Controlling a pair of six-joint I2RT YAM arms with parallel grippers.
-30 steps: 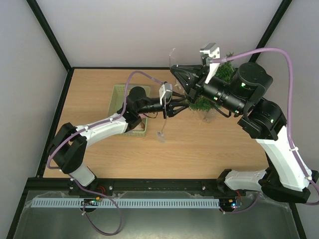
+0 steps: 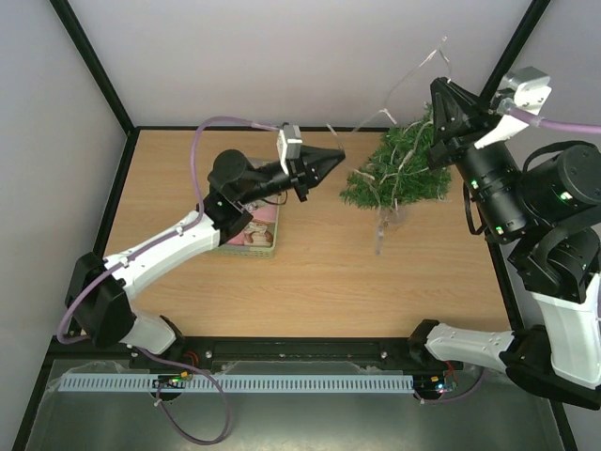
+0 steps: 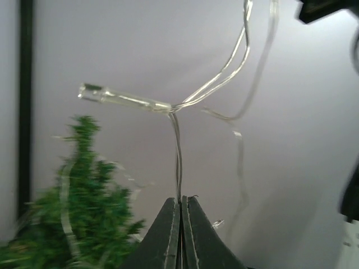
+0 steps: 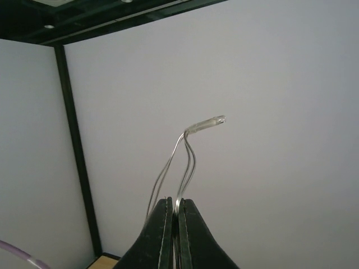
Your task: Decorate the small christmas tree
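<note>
A small green tree [image 2: 394, 174] stands right of centre on the table, pale strands draped on it; it shows blurred in the left wrist view [image 3: 90, 207]. A thin clear wire with light tubes [image 2: 413, 68] runs between my grippers. My left gripper [image 2: 340, 156] is shut on the wire left of the tree; in the left wrist view a tube [image 3: 129, 100] hangs off it above the fingertips. My right gripper [image 2: 438, 86] is raised high, shut on the wire, whose end tube [image 4: 205, 124] rises above its fingertips in the right wrist view.
A green basket [image 2: 246, 251] with pink and brown items sits behind my left arm. The front of the wooden table [image 2: 310, 291] is clear. Walls [image 2: 282, 66] enclose the back and sides.
Both grippers have risen and moved apart, the right one far to the right, stretching the wire between them. My left gripper, open a second ago, is now shut.
</note>
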